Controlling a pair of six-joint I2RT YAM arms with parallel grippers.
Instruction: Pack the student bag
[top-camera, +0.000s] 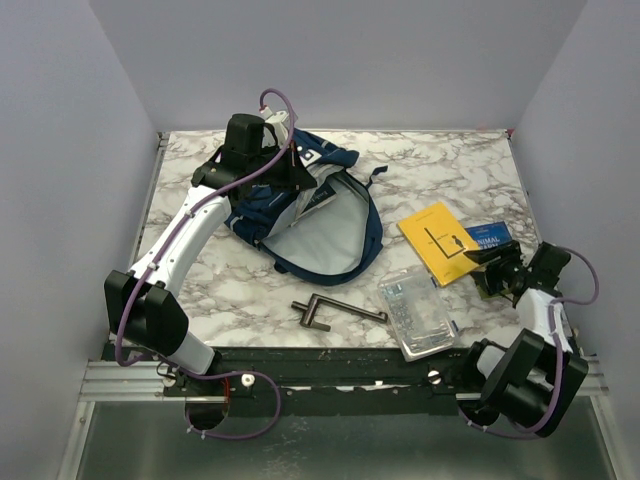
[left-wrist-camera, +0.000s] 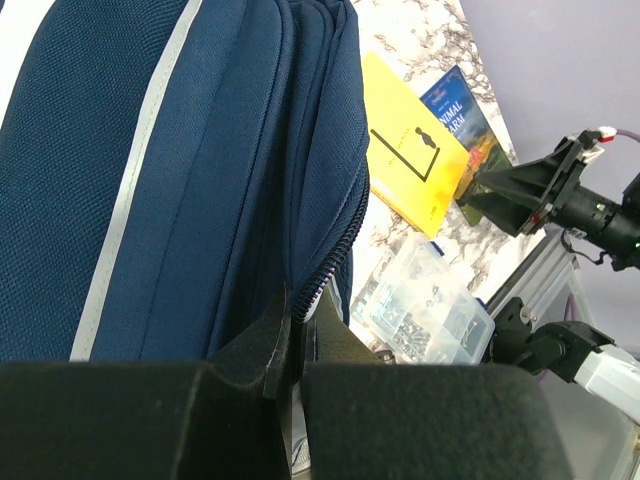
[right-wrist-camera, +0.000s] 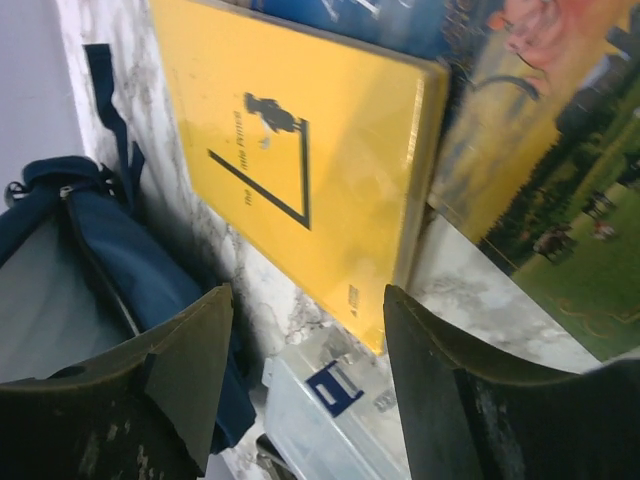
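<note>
The navy student bag (top-camera: 327, 267) lies open on its side, its top flap gathered at my left gripper, which is shut at the zipped edge (left-wrist-camera: 330, 262); whether fabric is between its fingers is hard to see. A yellow book (top-camera: 433, 240) lies flat right of the bag, beside the blue Animal Farm book (top-camera: 488, 232). My right gripper stands open over the yellow book's near edge, nothing between its fingers.
A clear plastic case (top-camera: 418, 313) lies at the front right, with a dark angled metal piece (top-camera: 340, 305) left of it. The marble table (top-camera: 450, 160) is bare at the back right.
</note>
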